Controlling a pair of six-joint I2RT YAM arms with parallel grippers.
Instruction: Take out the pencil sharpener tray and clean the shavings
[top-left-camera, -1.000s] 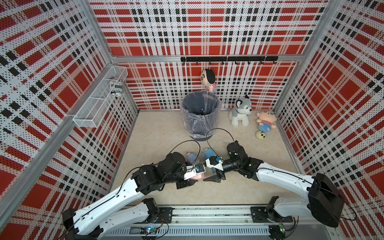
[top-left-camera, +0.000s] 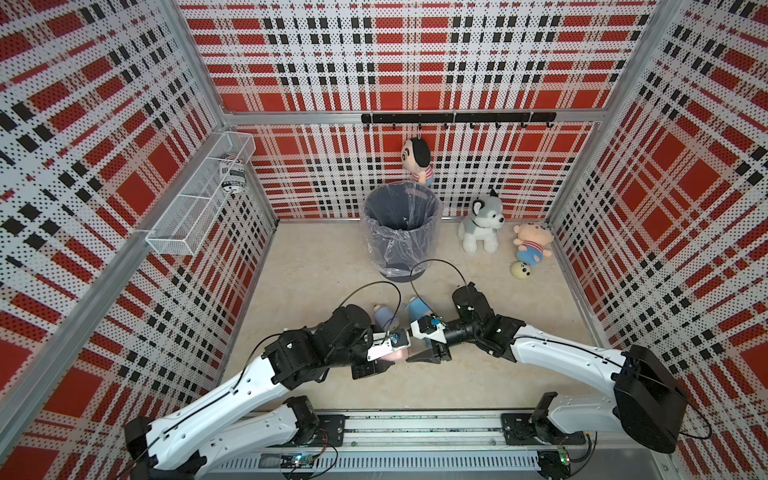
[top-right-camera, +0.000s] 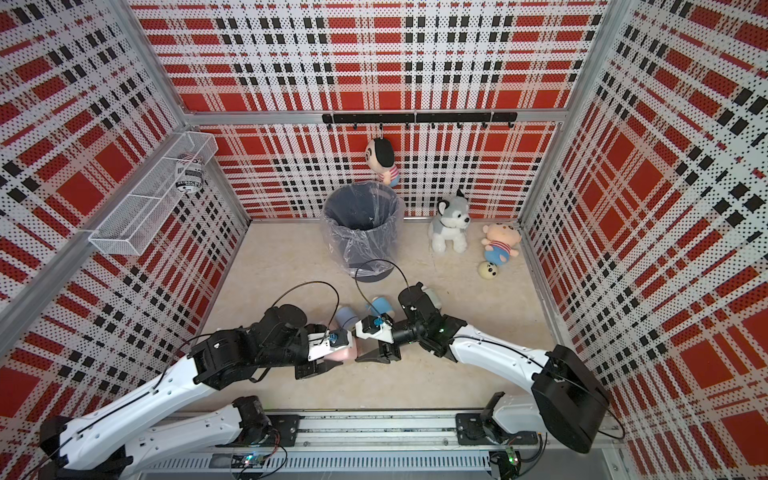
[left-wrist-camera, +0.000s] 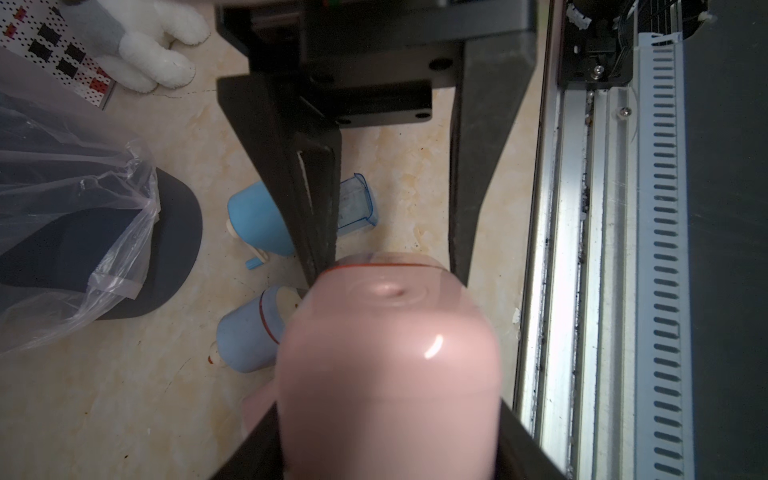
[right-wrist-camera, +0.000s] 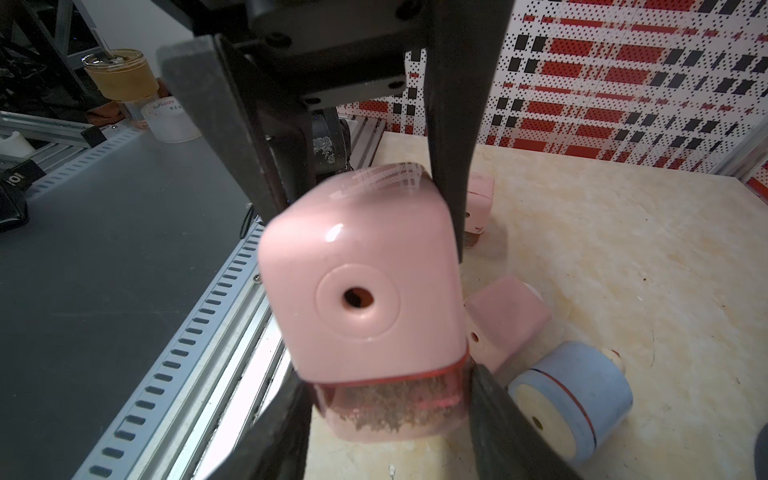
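Note:
A pink pencil sharpener is held clear of the table, its clear tray full of shavings and turned toward my right arm. My left gripper is shut on the pink body; its fingers press the sides in the right wrist view. Opposite, my right gripper has its fingers part open, with dark fingers on either side of the tray. Whether both pads touch the tray is unclear. The tray still sits against the body.
Behind the arms stands a lined bin. Near the grippers lie a blue sharpener with a clear tray beside it, a lavender sharpener and pink ones. Plush toys stand back right. Left tabletop is bare.
Both arms keep nearly the same pose throughout. Only a very slight shift shows at the right arm; the pink sharpener stays in my left gripper.

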